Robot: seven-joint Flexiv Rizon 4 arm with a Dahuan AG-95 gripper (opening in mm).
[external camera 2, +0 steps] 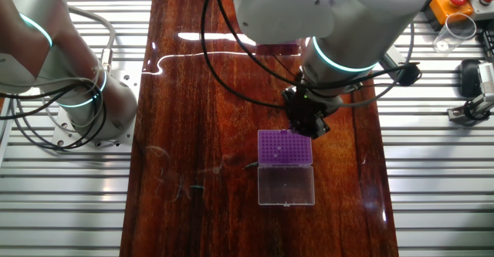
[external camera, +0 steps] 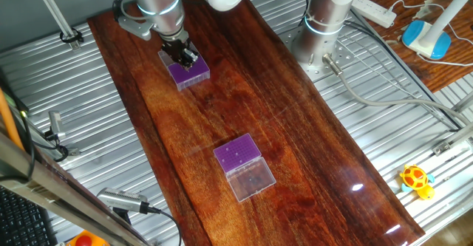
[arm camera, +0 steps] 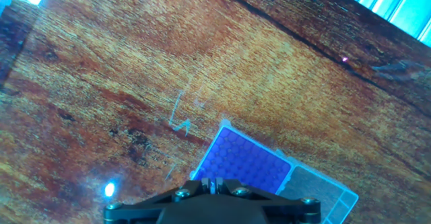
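Two clear hinged boxes with purple perforated racks lie open on the brown wooden table. The far box [external camera: 190, 72] is partly covered by my gripper [external camera: 191, 59], which hangs over its rack end. Exterior view 2 shows this rack [external camera 2: 285, 147] with its clear lid [external camera 2: 286, 186] folded out flat. In the wrist view, the rack [arm camera: 244, 161] lies below and beyond my gripper. The two fingertips appear together; anything thin between them cannot be made out. The other box [external camera: 237, 153] stands apart, a few small pale pieces in its rack.
Bare wood of the table [external camera: 295, 142] surrounds both boxes. A robot column [external camera: 318, 32] stands along one side of the table. A yellow toy turtle [external camera: 416, 178] sits off the table, and a camera [external camera: 122, 199] is beside the opposite edge.
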